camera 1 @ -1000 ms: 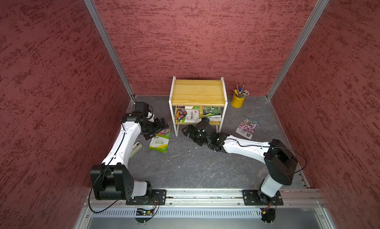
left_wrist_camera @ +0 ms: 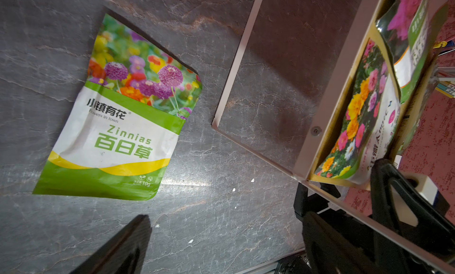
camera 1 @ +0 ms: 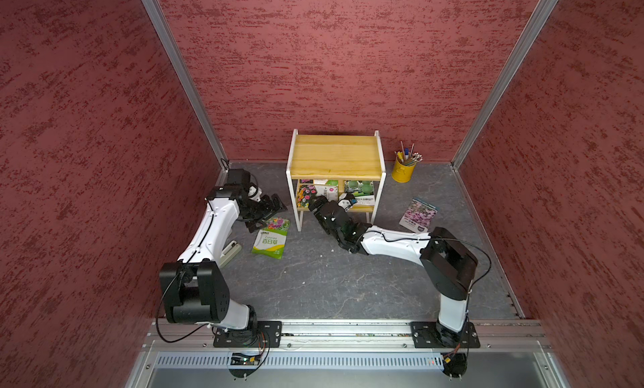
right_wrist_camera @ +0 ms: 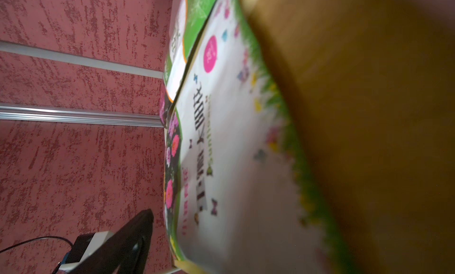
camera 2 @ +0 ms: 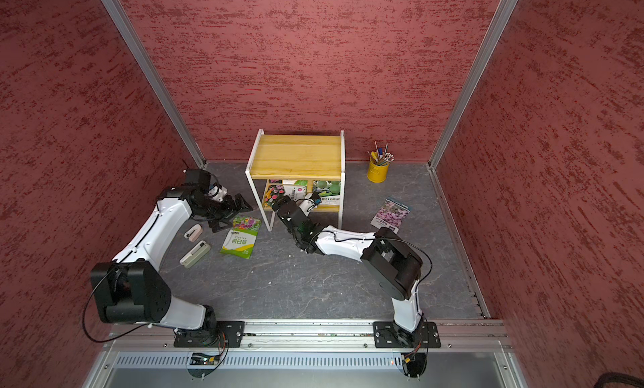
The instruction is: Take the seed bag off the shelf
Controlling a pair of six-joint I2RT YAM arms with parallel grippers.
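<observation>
On the lower tier of the wooden shelf, the left bay holds stacked seed bags, with a flower-printed bag at the front. Green-and-white bags fill the right bay. My right gripper is open at the shelf front. The flower-printed bag's white face is very close in the right wrist view, beside one dark finger; the other finger is not visible there. My left gripper stands open left of the shelf, above a Zinnias bag lying on the table, nothing between its fingers.
A yellow cup of brushes stands right of the shelf, with a purple-flower bag lying in front of it. A pale green case and a small white item lie at left. The table's front middle is clear.
My right gripper has moved up and forward to the shelf's lower tier, now covering part of the left-bay bag. The left arm has shifted slightly forward. The bags appear unmoved.
</observation>
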